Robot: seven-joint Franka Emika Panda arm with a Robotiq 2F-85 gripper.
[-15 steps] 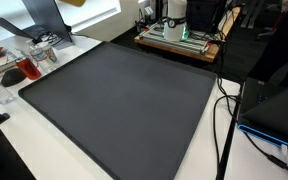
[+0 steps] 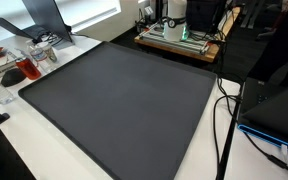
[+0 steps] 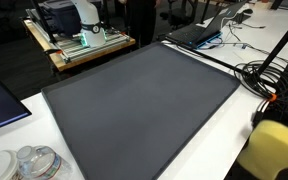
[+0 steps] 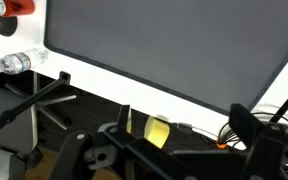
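Only the wrist view shows my gripper; it is open, its dark fingers wide apart above a white table edge and the dark floor. A yellow object [image 4: 156, 131] shows in the gap between the fingers, seen beyond them and not gripped. A blurred yellow shape [image 3: 269, 150] looms at the lower right of exterior view 2; whether it is the same thing I cannot tell. The large dark grey board [image 2: 119, 95] lies bare on the white table [image 2: 44, 143].
A red can [image 2: 28, 69], several bottles and jars [image 2: 45, 52] crowd the table's far left corner. Clear jars [image 3: 39, 160] stand close in exterior view 2. Cables [image 3: 274, 75] and a laptop [image 3: 209, 25] lie beyond the board. A black stand [image 4: 39, 95] rises beside the table.
In exterior view 1, a yellow shape at the top edge a second ago is now gone. The board and the table items have not moved.
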